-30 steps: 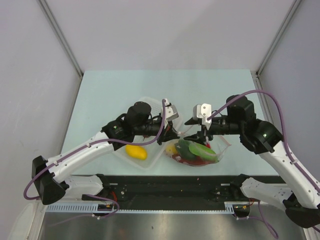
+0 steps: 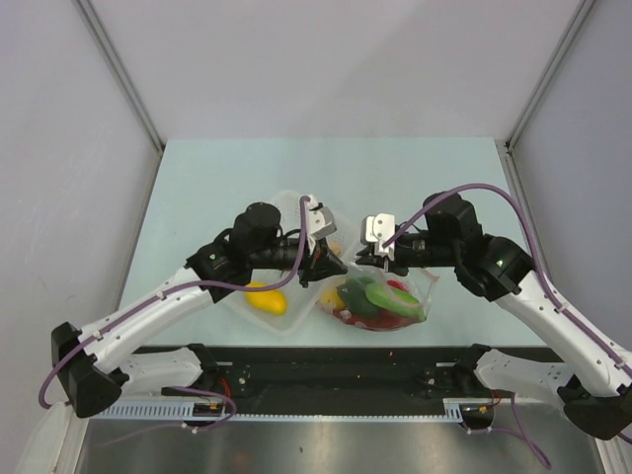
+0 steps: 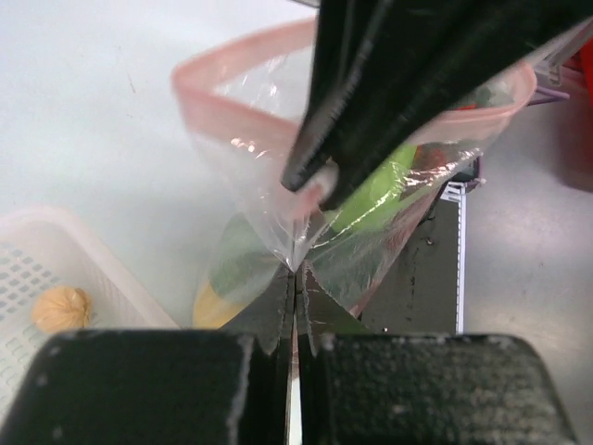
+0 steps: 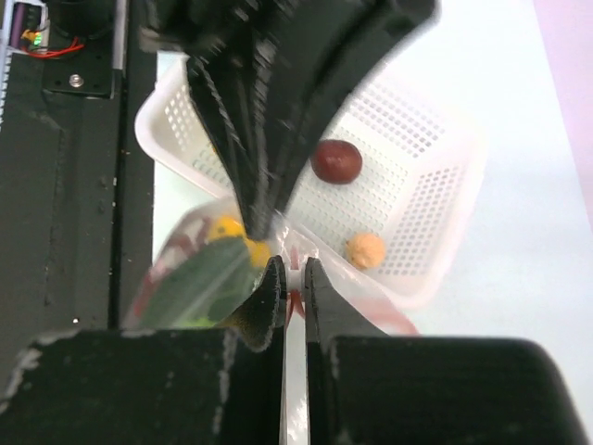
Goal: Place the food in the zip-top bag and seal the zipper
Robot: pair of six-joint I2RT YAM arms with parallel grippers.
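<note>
The zip top bag (image 2: 375, 306) holds green, red and yellow food on the front middle of the mat. My left gripper (image 2: 326, 267) is shut at the bag's left end, the clear film gathered at its fingertips in the left wrist view. My right gripper is shut on the bag's pink zipper edge, just right of the left gripper. The bag's pink top band (image 3: 246, 116) forms a loop in the left wrist view.
A white basket (image 2: 267, 306) left of the bag holds a yellow item (image 2: 265, 298), a red one (image 4: 336, 159) and a tan one (image 4: 366, 248). The mat's back is clear.
My right gripper moved left to the left gripper and shut on the bag's edge. My left gripper has shifted slightly left.
</note>
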